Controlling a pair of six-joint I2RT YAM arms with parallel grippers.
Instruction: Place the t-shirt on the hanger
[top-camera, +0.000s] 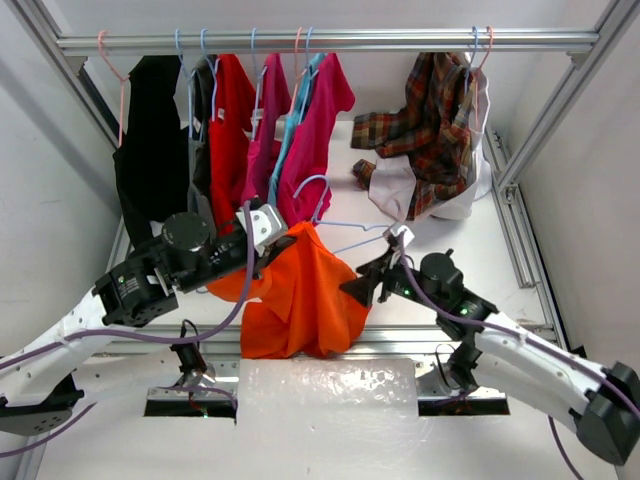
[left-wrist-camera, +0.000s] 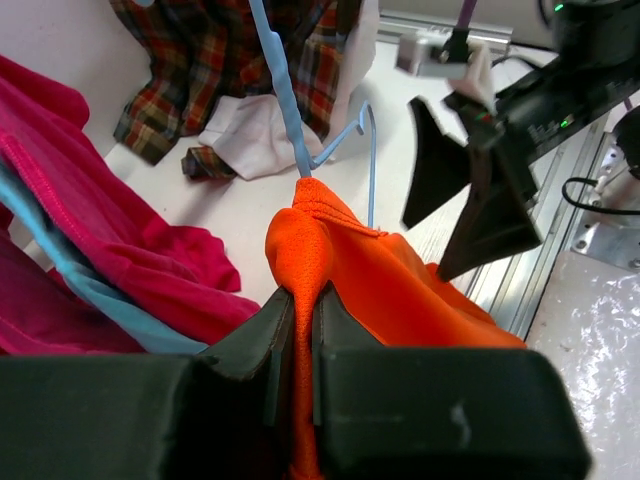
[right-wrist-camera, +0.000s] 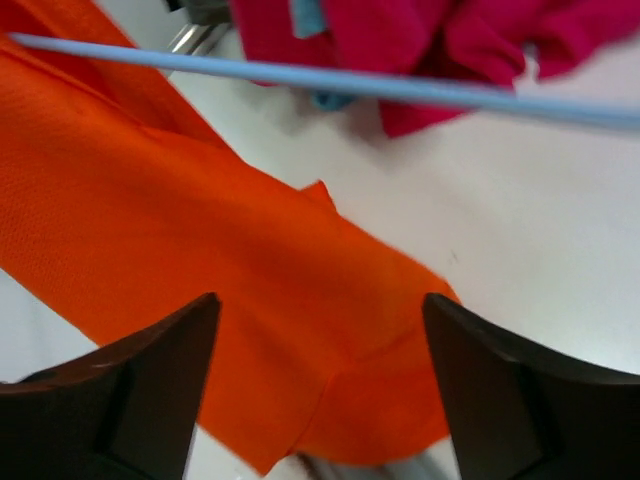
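Observation:
The orange t-shirt (top-camera: 305, 305) hangs at the front of the white shelf, with a blue hanger (top-camera: 345, 224) at its collar. My left gripper (top-camera: 280, 240) is shut on the shirt's bunched collar (left-wrist-camera: 305, 250), where the hanger's bar (left-wrist-camera: 285, 100) shows just behind. My right gripper (top-camera: 365, 285) is open at the shirt's right side; in the right wrist view the orange cloth (right-wrist-camera: 250, 280) lies between and beyond its fingers, and a blurred hanger bar (right-wrist-camera: 420, 85) crosses above.
A steel rail (top-camera: 380, 40) carries black, red, pink and blue garments at left and a plaid shirt (top-camera: 425, 130) at right. The shelf (top-camera: 490, 260) is clear at right. Side walls and frame posts bound the space.

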